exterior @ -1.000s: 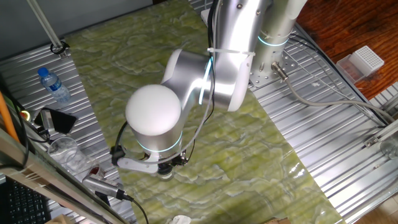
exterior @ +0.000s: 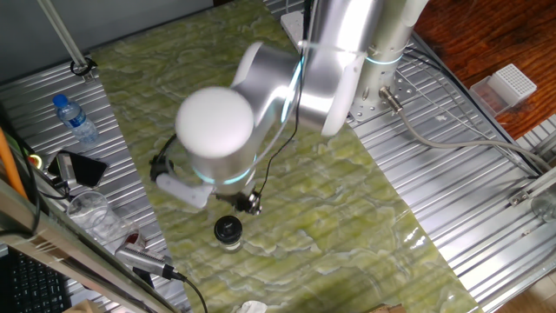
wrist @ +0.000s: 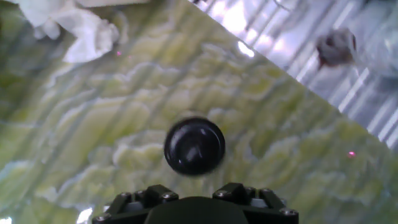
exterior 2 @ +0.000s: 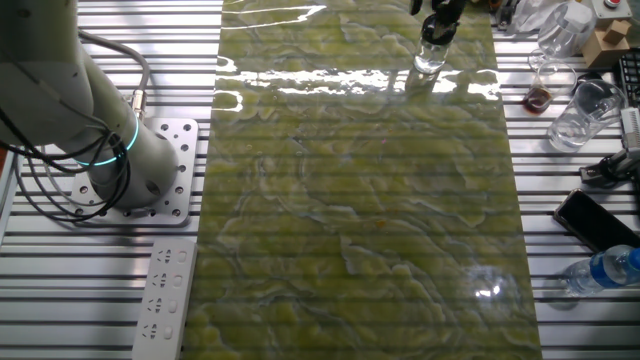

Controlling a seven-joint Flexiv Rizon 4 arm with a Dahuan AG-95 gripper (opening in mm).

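Observation:
A small clear jar with a round black lid stands upright on the green marbled mat. My gripper is just beyond it on the base side, clear of the lid. In the wrist view the black lid lies ahead of my gripper, whose two fingers are spread apart with nothing between them. The glass body of the jar shows near the top in exterior view 2, where most of the gripper is cut off.
White crumpled tissue lies on the mat. Beyond the mat's far side are a water bottle, a phone, clear cups and a keyboard. A power strip sits near the base. Most of the mat is bare.
My gripper has drawn back from over the jar, upward in exterior view 1. The jar stays in the same place, its black lid now in plain sight.

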